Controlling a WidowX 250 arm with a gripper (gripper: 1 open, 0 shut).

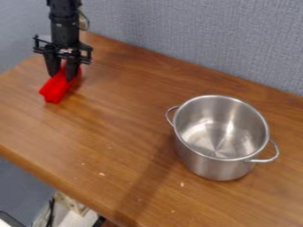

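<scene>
My black gripper [63,66] comes down from the top left of the camera view, shut on a red block [57,87] at the left of the wooden table. The block is tilted and partly hidden behind the fingers; whether it rests on the wood or is slightly raised, I cannot tell.
A large steel pot [221,137] with two handles stands on the right half of the table. The middle of the table is clear. A grey wall [225,44] runs along the back, and the table's front edge drops away at the lower left.
</scene>
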